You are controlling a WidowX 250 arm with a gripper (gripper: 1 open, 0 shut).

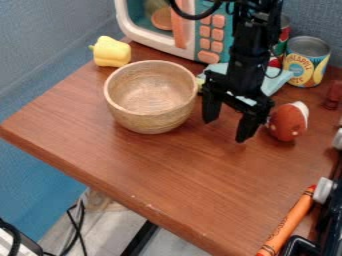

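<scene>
My black gripper [227,126] hangs low over the middle of the wooden table, open, with its two fingers apart and nothing clearly between them. A wooden bowl [150,97] stands just to its left. A red-brown ball-like object [287,121] with a white top sits just to its right, near the right finger. A light blue object [278,78] lies behind the gripper, partly hidden by it.
A toy microwave [181,30] stands at the back, with cans [306,62] to its right and a yellow object [110,52] at back left. An orange crayon-shaped object [294,222] and black items lie at front right. The front left tabletop is clear.
</scene>
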